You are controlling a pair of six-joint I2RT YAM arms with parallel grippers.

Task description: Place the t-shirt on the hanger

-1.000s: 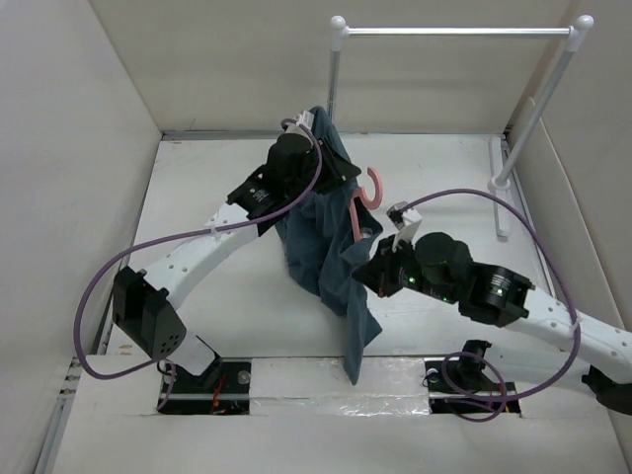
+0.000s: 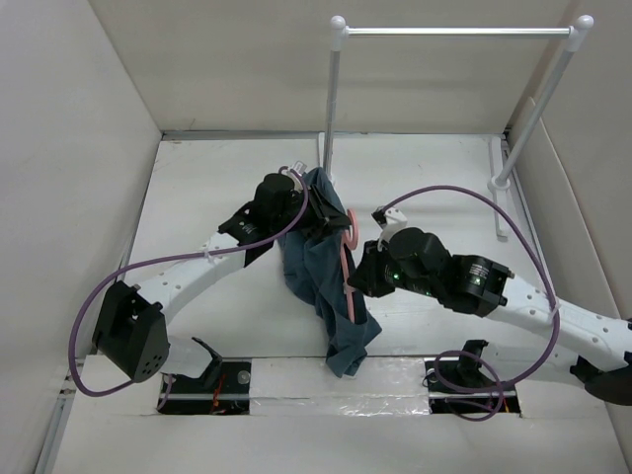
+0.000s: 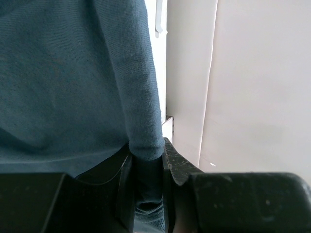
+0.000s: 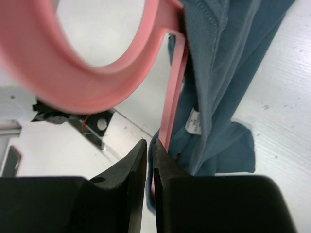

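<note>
The dark blue T-shirt (image 2: pixel 306 267) hangs from my left gripper (image 2: pixel 326 222), which is shut on a bunched fold of its fabric (image 3: pixel 136 87). A pink hanger (image 2: pixel 348 267) lies along the shirt's right side, its large hook (image 4: pixel 92 82) close to the right wrist camera and its straight bar running down beside the cloth. My right gripper is at the lower part of that bar and the shirt edge. Its fingers sit close together over them; whether they are shut on either is unclear. A white label (image 4: pixel 193 121) shows on the shirt.
A white rack (image 2: pixel 454 32) stands at the back, its top rail above the work area and its right post at the back right. Pale walls enclose the space. The floor (image 2: pixel 188 286) is clear left and right of the shirt.
My left gripper has come down and left with shirt and hanger. The hanger's bar now shows lower along the shirt. My right gripper has shifted slightly left, up against the bar.
</note>
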